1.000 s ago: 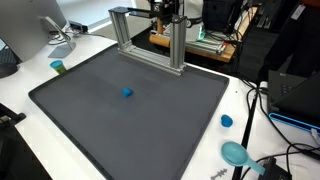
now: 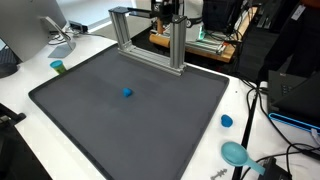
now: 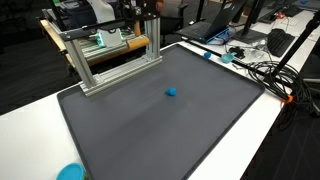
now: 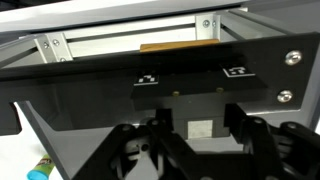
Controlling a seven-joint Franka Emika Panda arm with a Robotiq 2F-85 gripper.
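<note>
In the wrist view my gripper faces a black drawer-like front [image 4: 90, 100] with a dark handle-like bar [image 4: 195, 92] across its middle. The two black fingers stand apart, and a pale patch shows between them. They sit right at the bar; whether they touch it is hidden by the dark parts. Behind the black front, a white-floored space [image 4: 110, 47] holds a brown wooden strip [image 4: 180, 46]. In the exterior views the raised metal frame [image 2: 150, 58] stands at the mat's edge, with the arm mostly cut off at the top.
On the grey mat [image 3: 170, 125] lies a small blue object [image 2: 127, 92]. A green-and-blue cup [image 2: 58, 67] stands on the white table at the left. A round blue piece [image 2: 226, 121] and a teal bowl-like item [image 2: 240, 157] are at the right. Most of the mat is clear.
</note>
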